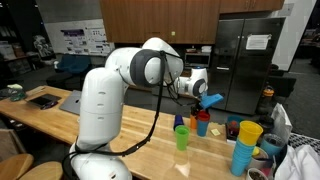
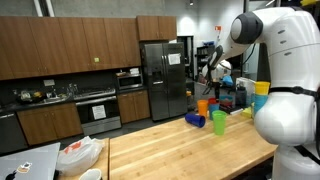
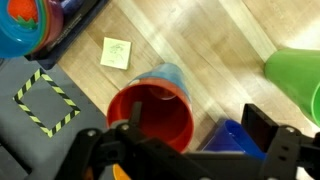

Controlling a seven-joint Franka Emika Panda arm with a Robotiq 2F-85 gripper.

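Observation:
A red cup (image 3: 150, 110) sits mouth up in the wrist view, with a blue cup (image 3: 167, 72) showing just beneath its edge. In exterior view 1 the red cup (image 1: 203, 115) is on top of the blue cup (image 1: 202, 129). My gripper is open, its two dark fingers (image 3: 262, 127) wide apart, one over the red cup and one to its right. From exterior view 1, the gripper (image 1: 208, 102) hangs just above the red cup. Whether it touches the cup cannot be made out.
A green cup (image 3: 296, 80) stands right of the stack; a dark blue cup (image 3: 232, 137) lies partly behind a finger. An orange cup (image 1: 193, 122) is close by. Stacked yellow and blue cups (image 1: 244, 150) and bins crowd the right side. The table's left part holds a laptop and a dark tablet.

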